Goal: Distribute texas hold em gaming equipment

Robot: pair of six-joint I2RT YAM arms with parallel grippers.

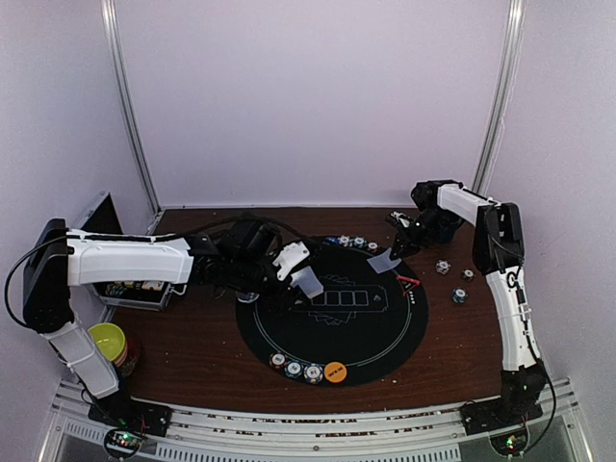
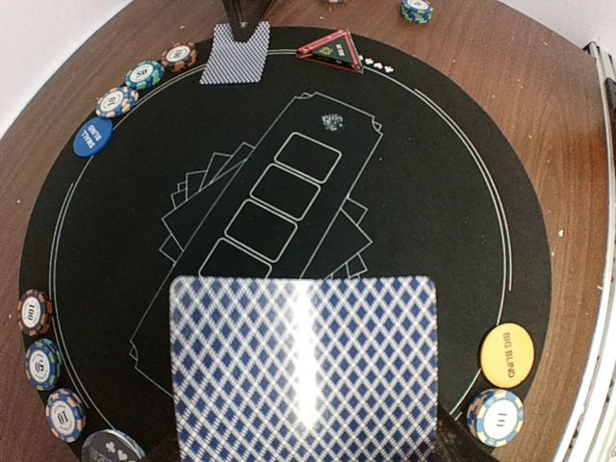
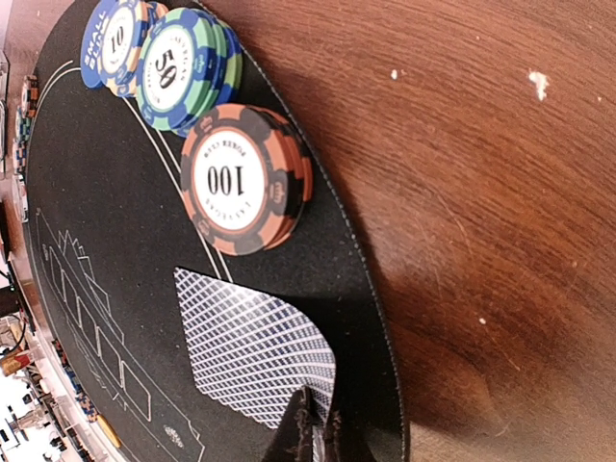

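My left gripper (image 1: 292, 285) is shut on a deck of cards (image 2: 303, 371) with a blue-and-white lattice back, held above the left part of the round black poker mat (image 1: 332, 351). In the left wrist view the deck covers most of the fingers. At the mat's far right edge, my right gripper is shut on the edge of a patterned playing card (image 3: 245, 346). That card bends upward near the fingertips, while its far part lies on or close to the mat; whether it is one card or two I cannot tell.
Chip stacks with a blue small blind button (image 2: 93, 137) line the mat's far edge. Near its front edge are more chips and a yellow big blind button (image 2: 506, 355). A red triangular marker (image 2: 331, 50) lies beside the card. Loose chips (image 1: 459, 295) sit right of the mat; bowls (image 1: 108, 339) stand left.
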